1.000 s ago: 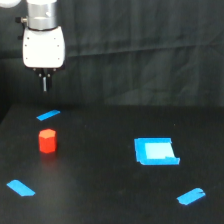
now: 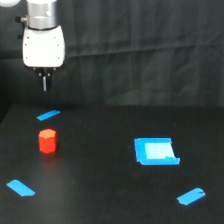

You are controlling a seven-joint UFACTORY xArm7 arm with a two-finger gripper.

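Note:
High at the back left hangs my gripper, under the white end of the arm. Its narrow dark fingers blend into the black backdrop, so whether they are apart or together does not show. Below it and toward the front, a red block stands on the black table, well clear of the fingers. A white square edged with blue tape lies flat on the right half of the table.
Strips of blue tape mark the table: one at the back left, one at the front left, one at the front right. Between the block and the white square the surface is bare. A dark curtain closes off the back.

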